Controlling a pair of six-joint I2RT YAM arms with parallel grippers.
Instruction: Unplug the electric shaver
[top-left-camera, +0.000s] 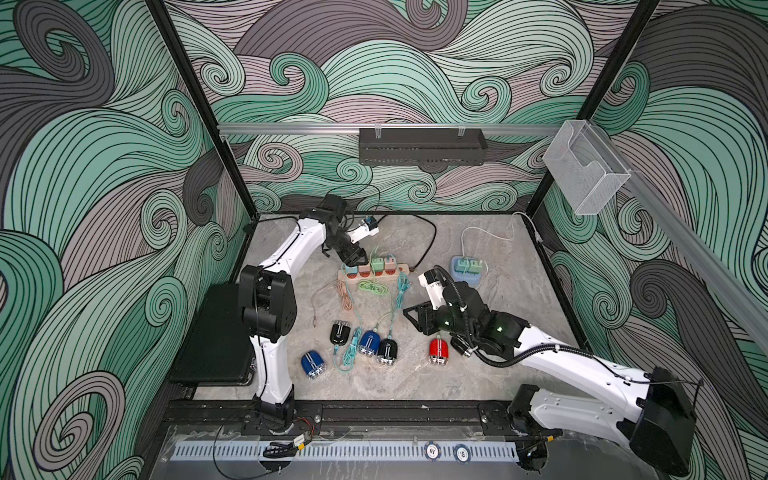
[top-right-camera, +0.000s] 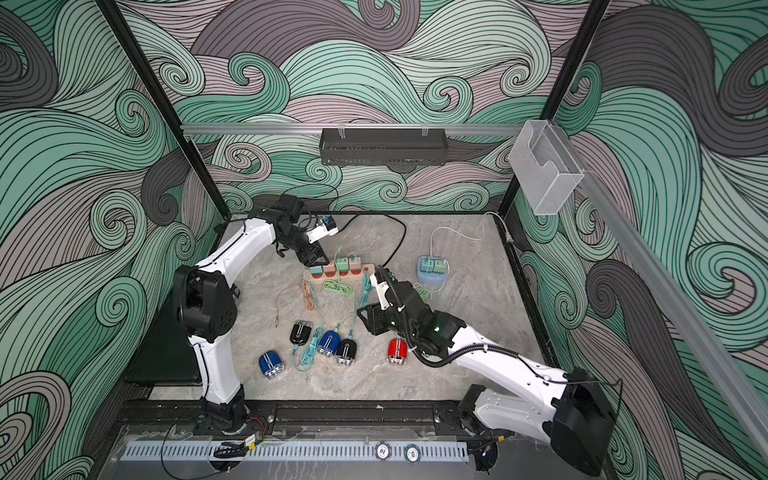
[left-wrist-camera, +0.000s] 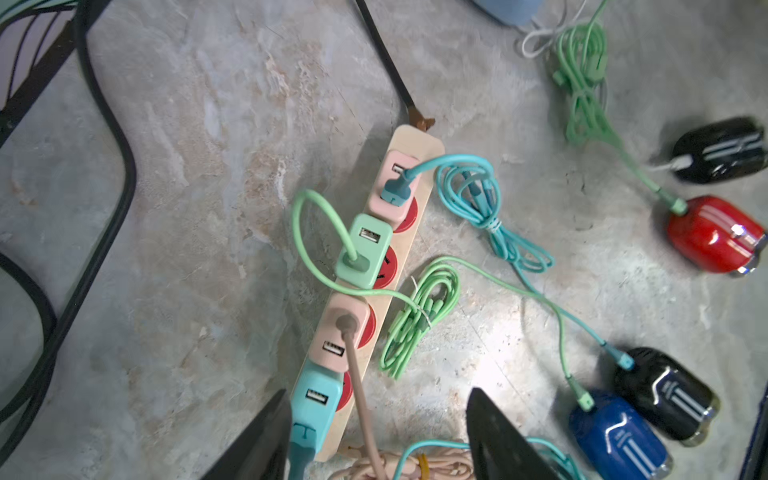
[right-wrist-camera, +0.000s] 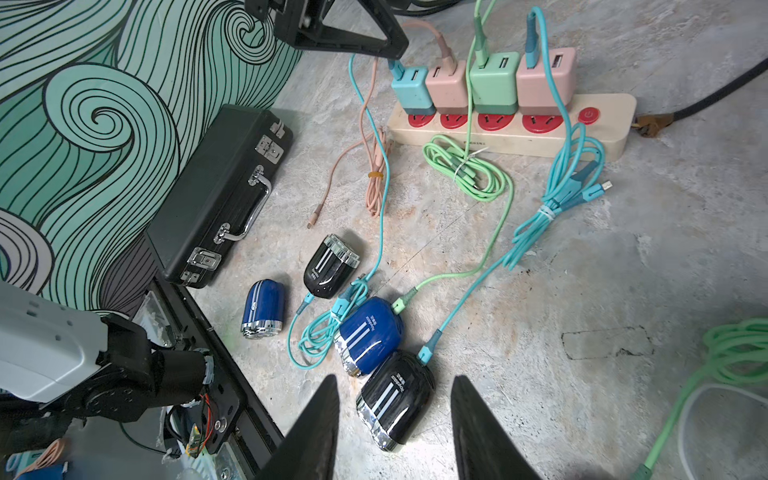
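A beige power strip (left-wrist-camera: 425, 160) carries pink, green and cyan USB chargers. Cables run from it to shavers: a blue shaver (right-wrist-camera: 368, 336), a black shaver (right-wrist-camera: 394, 400) and another black shaver (right-wrist-camera: 331, 265). My left gripper (top-left-camera: 352, 254) hangs above the strip's left end, over the cyan charger (left-wrist-camera: 316, 404); its fingers are apart with nothing visible between them. My right gripper is open above the table, to the right and nearer the front than the strip.
A red shaver (left-wrist-camera: 716, 232) and a black one lie at the right, a loose blue shaver (right-wrist-camera: 262, 308) at front left. A blue block (top-left-camera: 465, 270) with chargers stands at back right. A black case (right-wrist-camera: 212, 188) lines the left edge.
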